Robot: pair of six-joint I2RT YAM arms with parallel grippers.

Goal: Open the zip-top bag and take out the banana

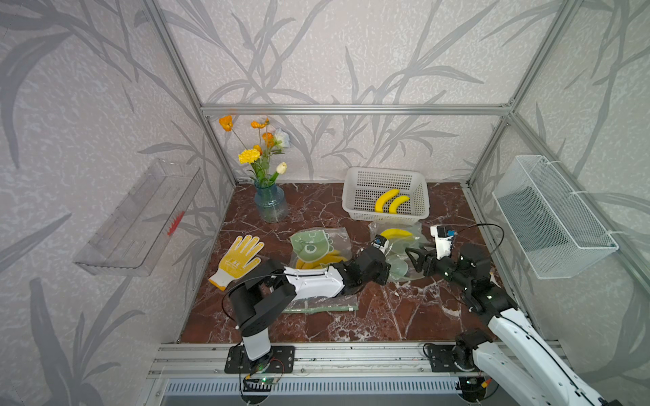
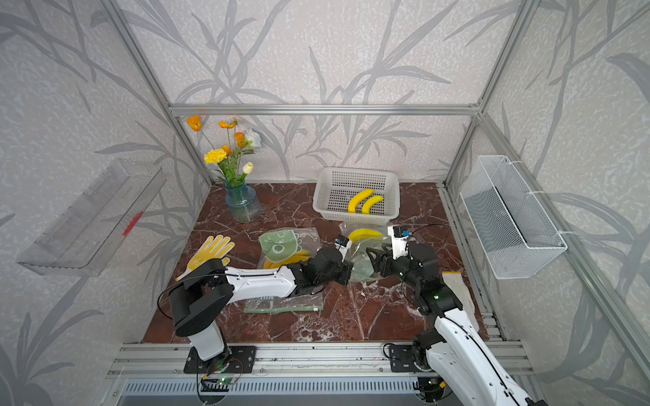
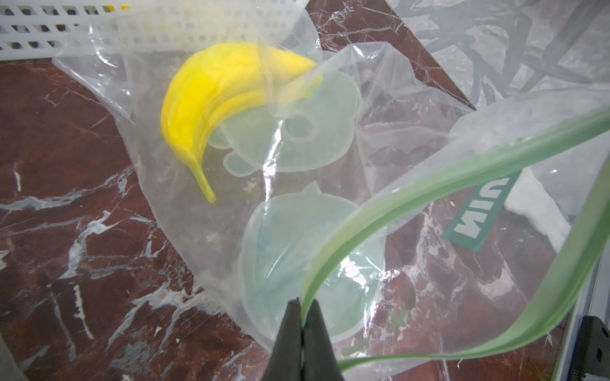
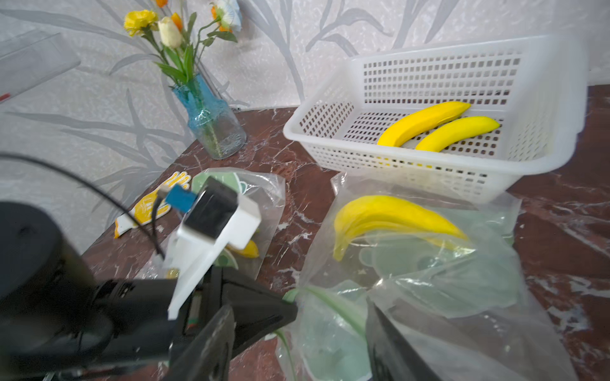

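Observation:
A clear zip bag (image 3: 394,127) with green print lies on the table, its mouth spread apart and one banana (image 3: 219,95) at its far end. My left gripper is shut on the green zip strip (image 3: 343,238) at the near-left edge of the mouth. Over the bag's right side, my right gripper stands open, its fingers (image 4: 387,346) apart with no banana between them. Two bananas (image 4: 422,123) rest in the white basket (image 4: 444,160) behind the bag. The right gripper's exact height above the bag is hard to tell.
A second zip bag (image 1: 338,237) with bananas lies partly under my left arm. A yellow glove (image 1: 237,260) and a flower vase (image 1: 271,203) stand to the left. A white glove (image 2: 460,294) lies at the right edge. Open table shows in front of the bag.

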